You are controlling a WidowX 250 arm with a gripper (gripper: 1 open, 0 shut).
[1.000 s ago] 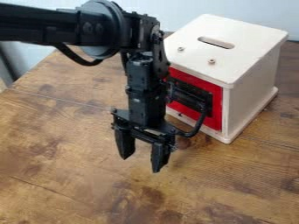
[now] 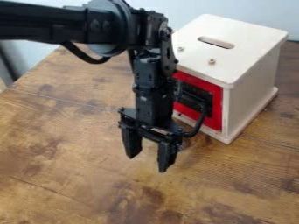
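My black gripper (image 2: 149, 150) hangs fingers-down above the wooden table, in front of and to the left of a pale wooden box (image 2: 243, 83). Its two fingers stand apart, with nothing visible between them. The box has a slot in its top and a red front panel (image 2: 205, 87), partly hidden behind my wrist.
The wooden table (image 2: 82, 184) is bare in front and to the left. The box takes up the back right, and the table's far edge runs behind my arm at the upper left.
My gripper has shifted very slightly to the right over the last second; the box is where it was.
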